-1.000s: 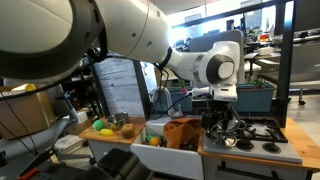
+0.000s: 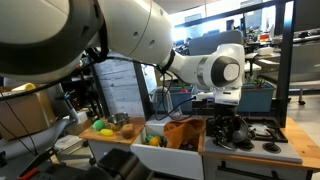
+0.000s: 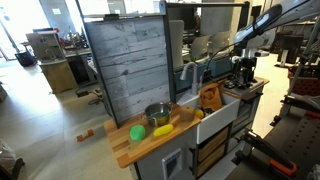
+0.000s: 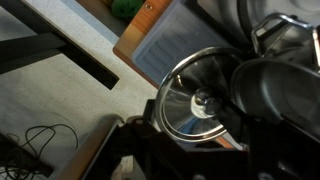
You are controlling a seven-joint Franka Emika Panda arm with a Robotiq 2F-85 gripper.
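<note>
A shiny round lid with a knob (image 4: 178,110) lies below my gripper in the wrist view. A dark pot (image 4: 285,90) is right beside it, partly overlapped. In exterior view 1 my gripper (image 2: 226,132) points down at the left part of the stove (image 2: 262,150). Dark fingers come up from the lower edge of the wrist view, near the lid and its knob. It is too dark to see how far apart they stand, or whether they touch the knob.
Left of the stove, an open white drawer (image 2: 168,160) holds an orange-brown cloth (image 2: 183,134). Further left, a metal pot (image 3: 159,115) stands on the wooden counter (image 3: 128,150) with a green item (image 3: 137,132) and a yellow item (image 3: 164,130).
The arm's white end has shifted and tilted slightly. A bright silvery patch beside the gripper a second ago now looks dark. The drawer and counter items have not moved.
</note>
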